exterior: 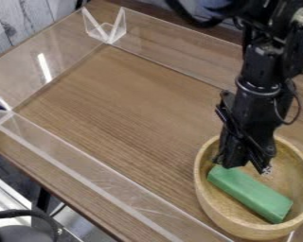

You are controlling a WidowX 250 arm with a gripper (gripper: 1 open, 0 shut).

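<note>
A round wooden bowl [284,176] stands at the lower right of the table, holding a green block [249,194] that lies slanted on its bottom. My black gripper [242,157] reaches down into the back of the bowl, just above the upper end of the block. It is shut, with nothing visible between its fingers, though the dark fingertips are hard to make out.
The wooden table [110,113] is clear to the left of the bowl, bordered by transparent edge strips. A clear plastic bracket [105,30] sits at the far back left. Cables lie off the table at the lower left.
</note>
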